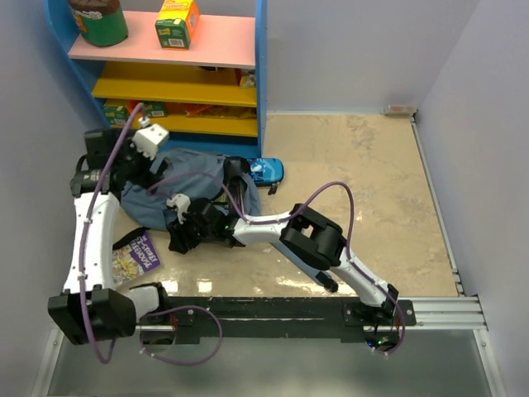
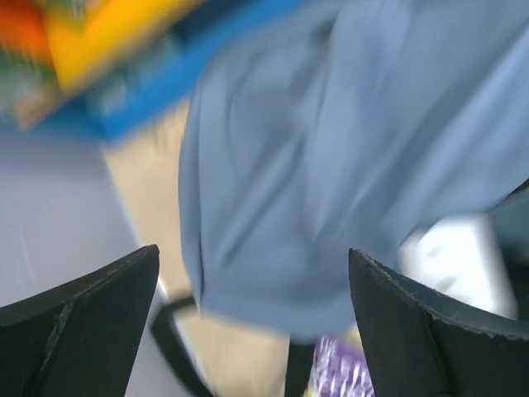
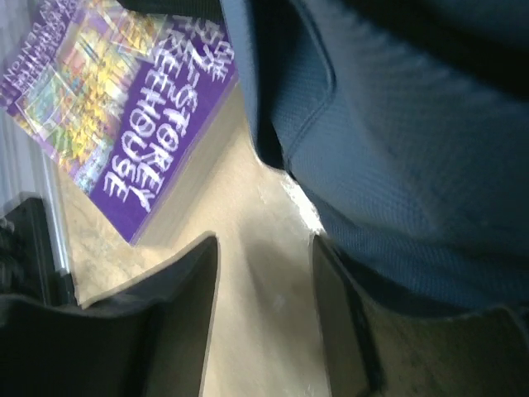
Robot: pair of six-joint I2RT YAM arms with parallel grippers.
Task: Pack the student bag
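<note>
The blue-grey student bag (image 1: pixel 194 167) lies on the floor before the shelf, its dark opening partly hidden by my right arm. My left gripper is open over the bag's left part, nothing between its fingers; the left wrist view is blurred. Low by the bag's near edge, my right gripper has its fingers apart over bare floor, with the bag's blue fabric (image 3: pixel 397 149) beside the right finger. A purple book (image 3: pixel 136 116), lettered "Storey Treehouse", lies flat to the left of the bag.
A blue case (image 1: pixel 265 171) sits right of the bag by the shelf (image 1: pixel 178 83), which holds boxes. A blue-grey strap (image 1: pixel 302 263) stretches along the floor under my right arm. Open floor (image 1: pixel 364 190) fills the right side.
</note>
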